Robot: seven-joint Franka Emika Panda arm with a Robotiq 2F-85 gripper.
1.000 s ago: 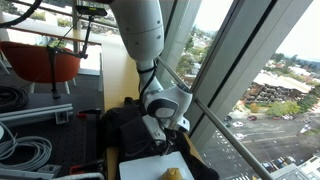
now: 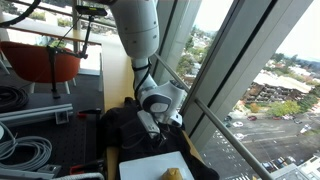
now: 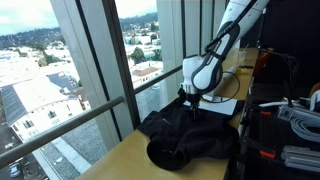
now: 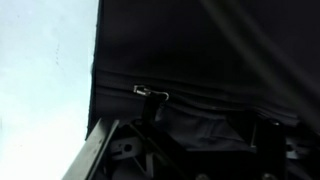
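Note:
A black fabric item [image 3: 190,135], perhaps a garment or bag, lies spread over the table beside the window. In the wrist view, a small silver zipper pull [image 4: 150,92] rests on dark seams near the fabric's left edge. My gripper is over the fabric, its dark fingers apart, the left one close to the pull. Whether that finger touches the pull is unclear. The exterior views show the gripper [image 2: 158,140] pointing down at the black cloth, its tips hard to make out against it.
A white board or tray [image 2: 140,170] with a yellow object [image 2: 173,174] lies close by the fabric. Window glass and a rail [image 3: 60,130] border one side of the table. Coiled cables [image 2: 25,150] and a red chair [image 2: 38,65] are on the other side.
Over the last second the arm has shifted slightly left in exterior view 1. The tray and yellow object look unmoved.

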